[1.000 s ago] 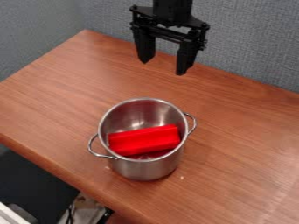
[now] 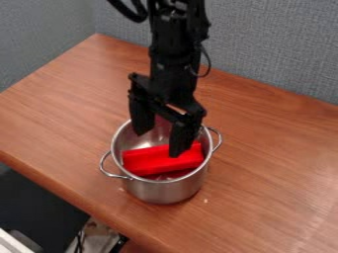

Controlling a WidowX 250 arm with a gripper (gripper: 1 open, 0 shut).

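A steel pot (image 2: 164,189) with two side handles stands on the wooden table. A long red block (image 2: 161,161) lies inside it. My black gripper (image 2: 161,136) is over the pot, open, its two fingers reaching down inside the rim on either side above the red object. The gripper hides the back part of the pot's interior.
The wooden table (image 2: 264,148) is clear to the left, right and back of the pot. Grey padded walls stand behind and at the left. The table's edge runs along the lower left, with a dark gap beyond it.
My gripper has come down from the back of the table toward the camera and into the pot's mouth. The pot and red object have not moved.
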